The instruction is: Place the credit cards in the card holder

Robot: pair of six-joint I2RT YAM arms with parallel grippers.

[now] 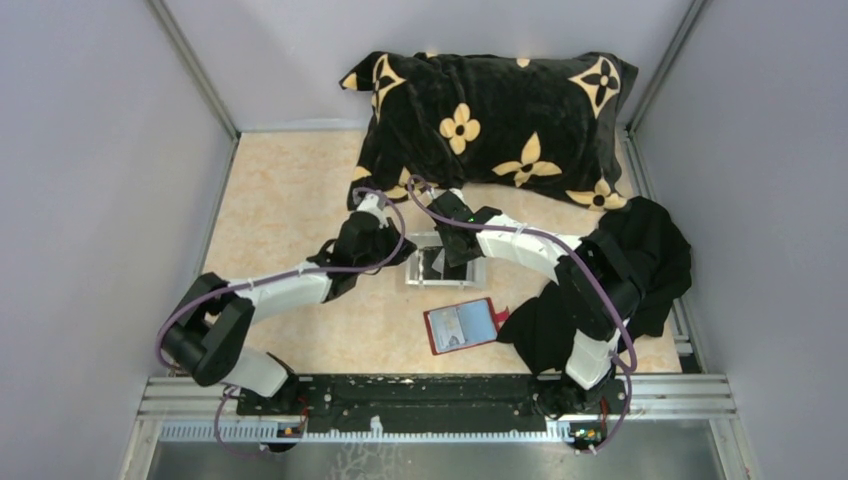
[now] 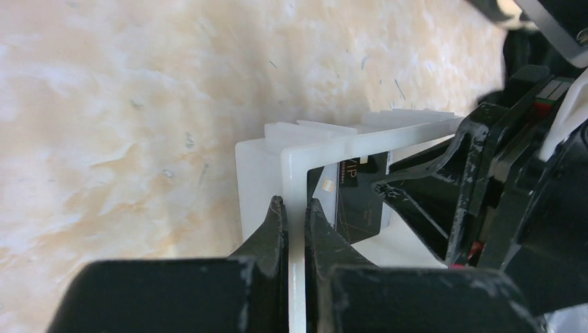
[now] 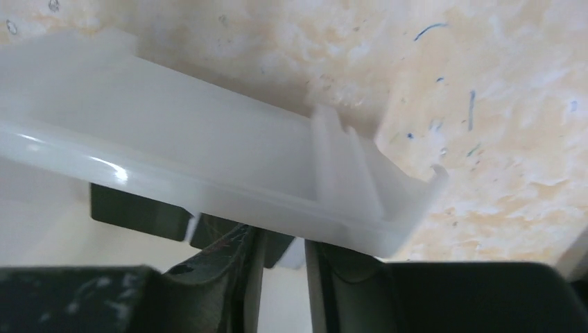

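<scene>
A shallow white tray (image 1: 415,281) holds black cards (image 1: 455,270); one black card with gold lettering (image 2: 360,194) shows inside it in the left wrist view. My left gripper is shut on the tray's thin white rim (image 2: 296,180). Over the cards, inside the tray, my right gripper is part open. Its fingers (image 3: 247,270) have a gap with nothing held between them, and a dark card (image 3: 215,230) lies partly behind one. Below the tray in the top view, the open card holder (image 1: 477,320) has a red edge and clear sleeves.
A black patterned pillow (image 1: 500,125) fills the back. Dark cloth (image 1: 655,245) lies at the right, reaching near the card holder. Bare table (image 1: 285,190) shows at the left.
</scene>
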